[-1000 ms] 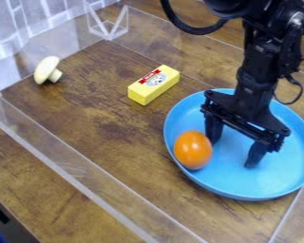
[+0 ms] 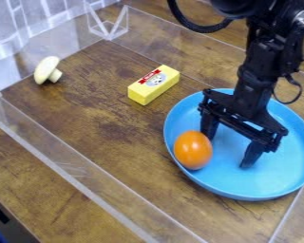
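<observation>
My black gripper (image 2: 239, 133) reaches down from the top right into a blue bowl (image 2: 254, 183), its fingers low over the bowl's floor. An orange round object (image 2: 193, 150) rests in the left part of the bowl, beside the left finger. The fingers look spread apart, and I see nothing held between them.
A yellow block (image 2: 154, 84) with a label lies above the bowl to the left. A white mushroom-like object (image 2: 47, 70) lies at the far left. The wooden surface (image 2: 79, 133) between them is clear, with transparent walls along the left.
</observation>
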